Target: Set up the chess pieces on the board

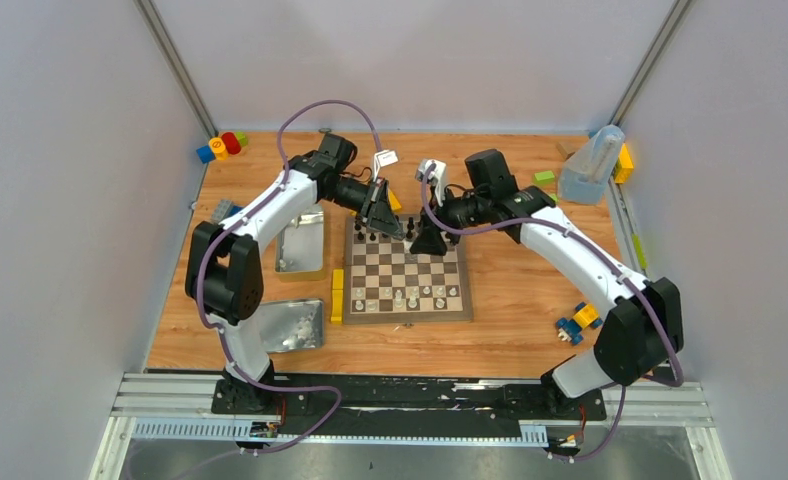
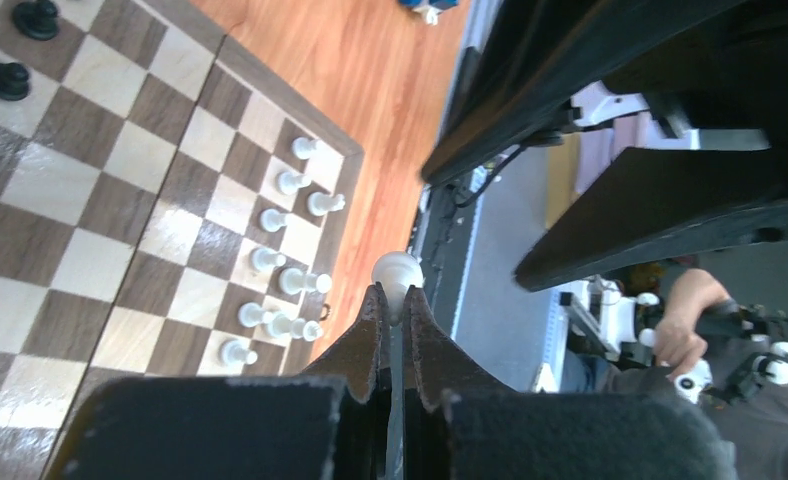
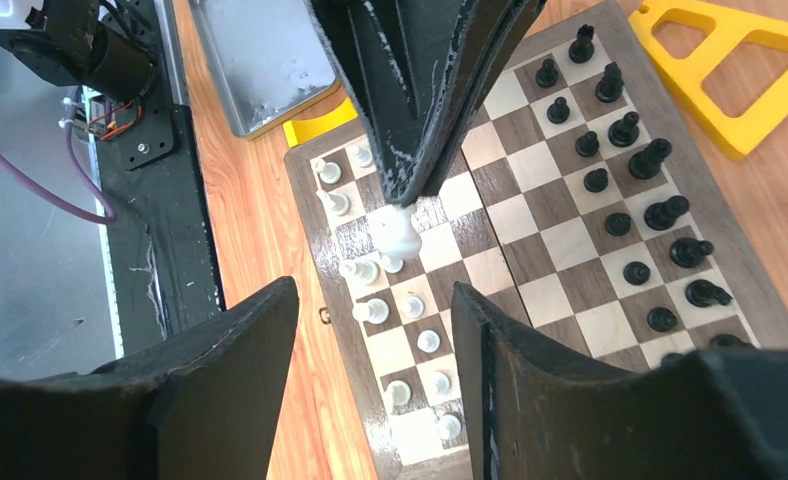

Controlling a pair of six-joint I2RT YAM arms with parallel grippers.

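Observation:
A white chess piece [image 2: 398, 272] stands out from the tips of my left gripper, which is shut on it. The same white piece [image 3: 397, 236] shows in the right wrist view below the left gripper's fingers. My right gripper is open, its two fingers spread wide with air between them. Both grippers hang over the far part of the chessboard [image 1: 410, 318]. White pieces [image 3: 372, 311] stand along the board's near side. Black pieces [image 3: 662, 212] fill rows at the far side; some are hidden by the grippers from above.
Left of the board are a metal box [image 1: 301, 250] and a silver tray [image 1: 289, 330] with white pieces in it. Yellow blocks [image 1: 337, 297] line the board's left edge, and a yellow frame [image 3: 660, 22] lies beyond its far side. The board's middle is empty.

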